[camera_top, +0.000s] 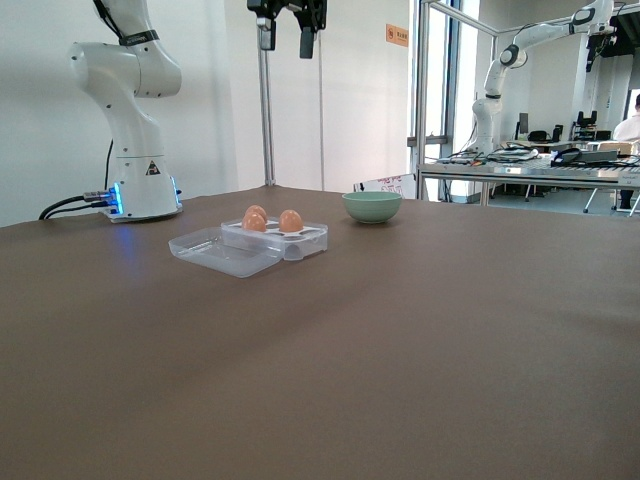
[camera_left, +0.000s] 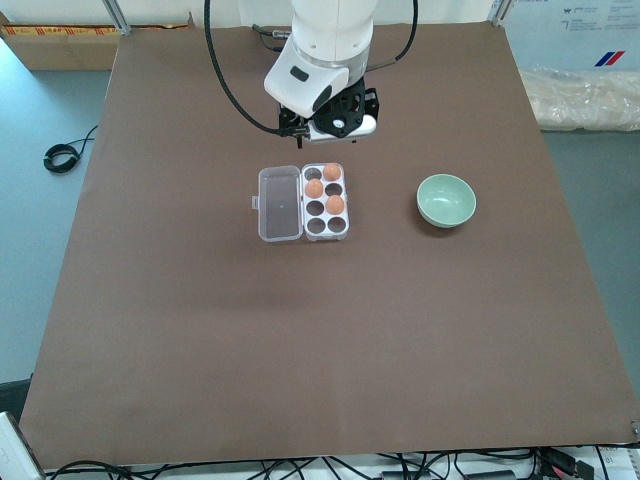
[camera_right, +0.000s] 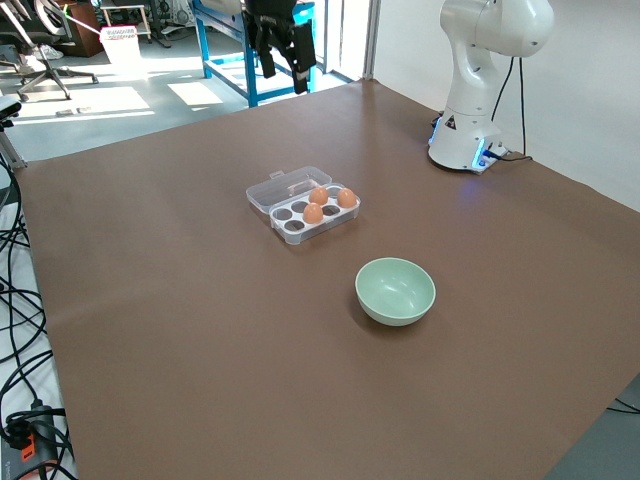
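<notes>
An open clear plastic egg box (camera_left: 325, 220) lies mid-table, lid folded flat to one side, holding three brown eggs (camera_top: 290, 221) among empty holes. A mint-green bowl (camera_left: 446, 200) stands apart from it, to its right in the left view and nearer the camera in the right view. My black gripper (camera_top: 287, 34) hangs high above the table, behind the box in the left view, touching neither object. In the top view its fingers are apart with nothing between them; its upper part is cut off.
The brown table (camera_left: 320, 340) is otherwise clear. The robot base (camera_right: 460, 150) stands at its edge; cables (camera_left: 110, 470) lie outside the tabletop along one edge.
</notes>
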